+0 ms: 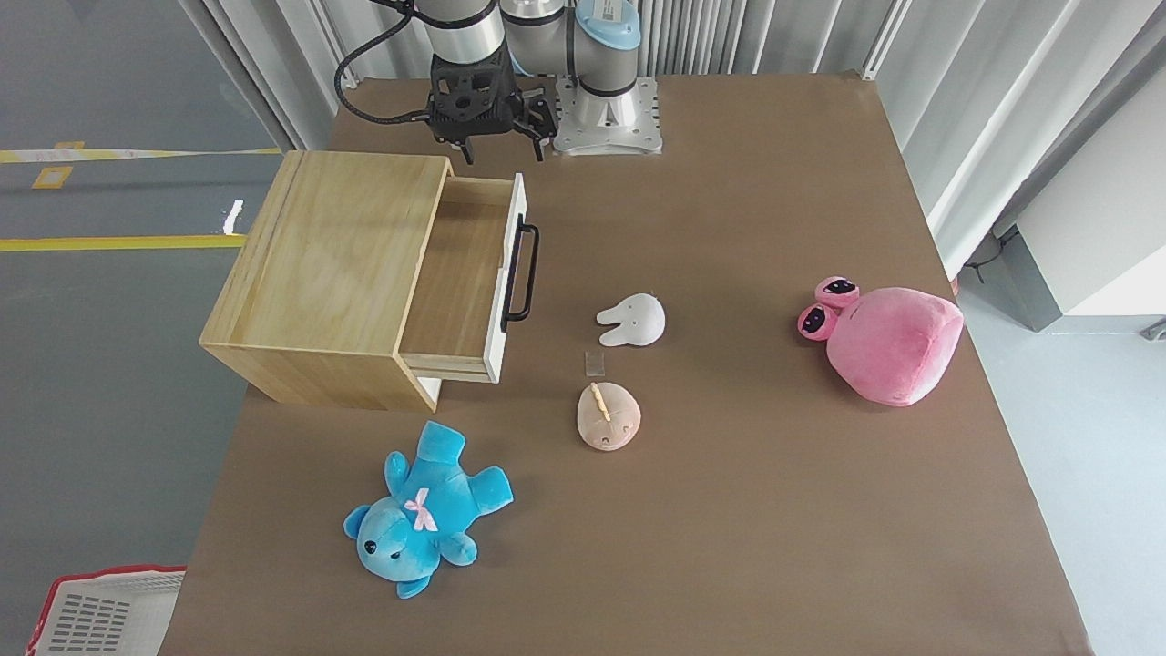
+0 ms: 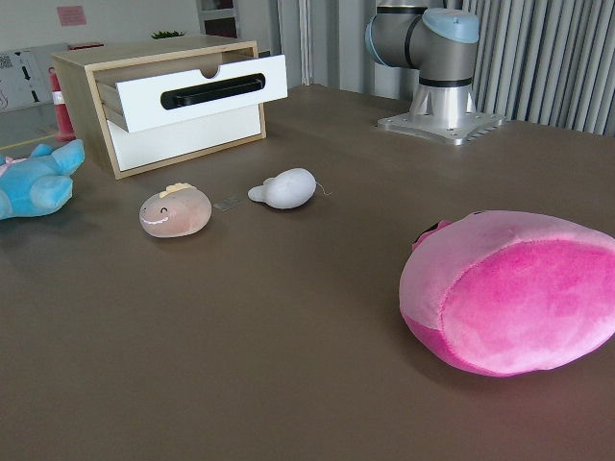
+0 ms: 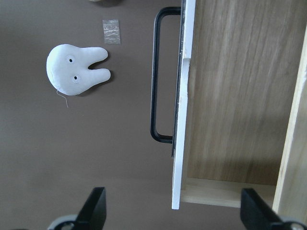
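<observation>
My gripper [image 1: 503,148] hangs at the back of the table, just behind the wooden cabinet [image 1: 317,251]; in the wrist view its fingers stand wide apart with nothing between them. The cabinet's upper drawer [image 1: 454,284] is pulled out and empty inside, its white front carrying a black handle [image 3: 156,76]. Right of the drawer lie a white rabbit-shaped plush [image 1: 639,319] and, nearer the front, a round beige-pink plush [image 1: 608,416], with a small clear rectangle [image 3: 111,31] between them.
A blue teddy bear [image 1: 428,508] lies at front left. A large pink plush [image 1: 891,344] sits at the right edge. The back right and front right of the table are clear. A white basket [image 1: 104,612] stands beyond the front left edge.
</observation>
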